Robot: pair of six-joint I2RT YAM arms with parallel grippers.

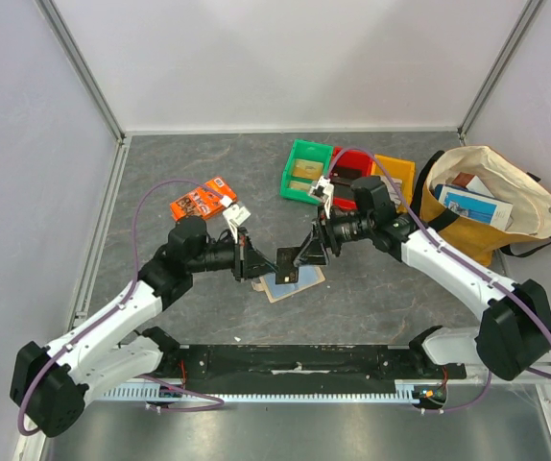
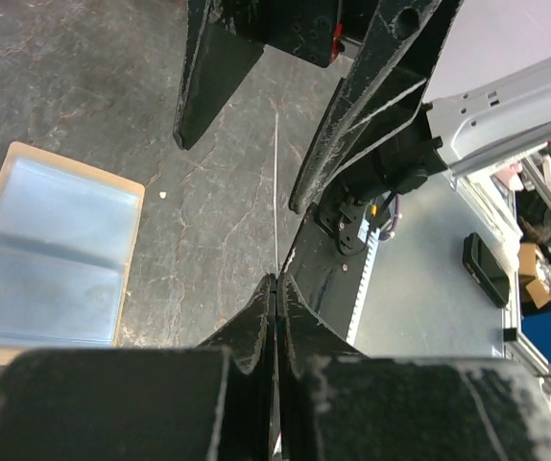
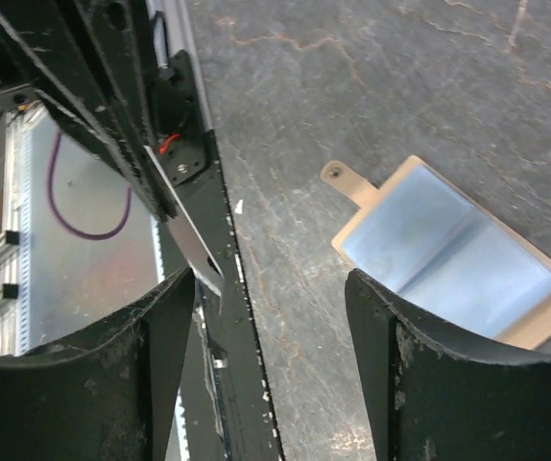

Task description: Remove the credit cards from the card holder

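Note:
My left gripper is shut on a thin dark card, seen edge-on beyond its tips in the left wrist view. My right gripper stands part open at the card's right side, its fingers around the card's near edge in the right wrist view. A light blue card holder with a tan backing lies on the grey table below both grippers, partly hidden in the top view.
An orange packet lies at the back left. Green, red and yellow bins stand at the back. A large tote bag is at the right. The middle front of the table is clear except for the light blue card holder.

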